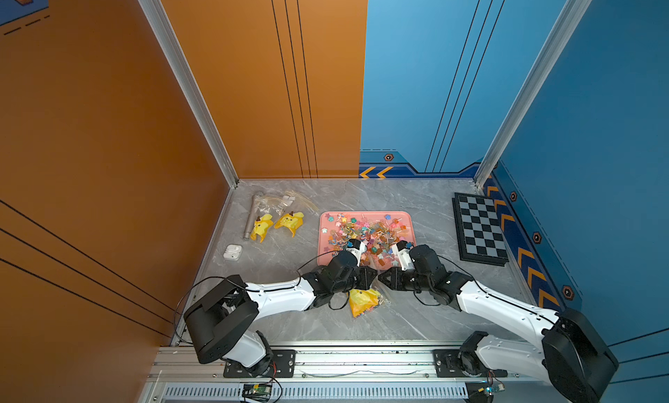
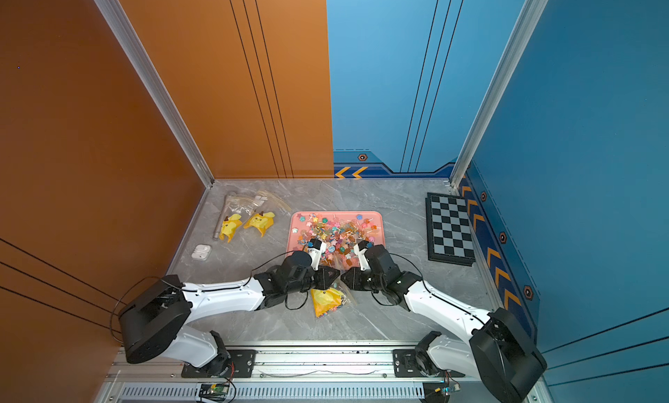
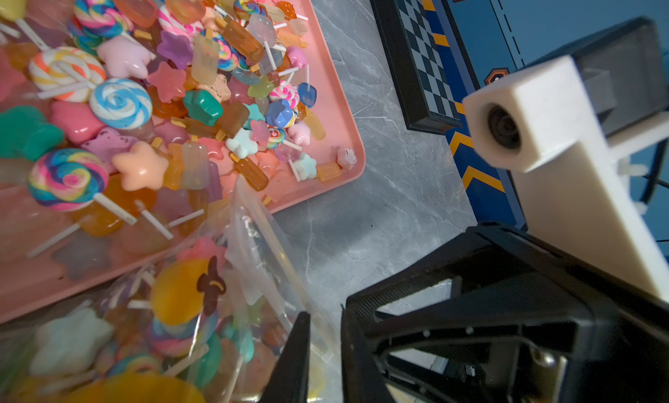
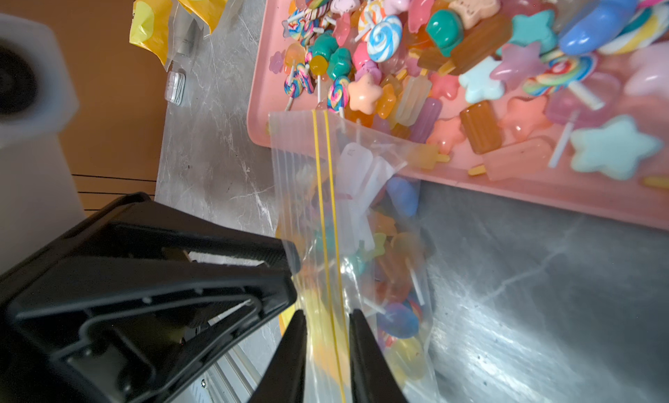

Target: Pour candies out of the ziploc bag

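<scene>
A clear ziploc bag with a yellow printed front (image 1: pixel 362 302) and candies inside hangs upright just in front of a pink tray (image 1: pixel 411 228). In the left wrist view, my left gripper is shut on the bag's upper edge. My right gripper is part open, its two fingers standing on either side of the bag's yellow-lined zip strip (image 4: pixel 327 221). The mouth looks parted at the far corner; whether it is unsealed along its whole length I cannot tell. Colourful candies (image 3: pixel 143 166) cover most of the tray.
Two yellow-printed bags (image 1: pixel 289 223) lie at the back left on clear plastic. A small white case (image 1: pixel 232 251) sits in front of them. On the right is a black-edged checkered board (image 1: pixel 481 228). Bare table separates tray and board.
</scene>
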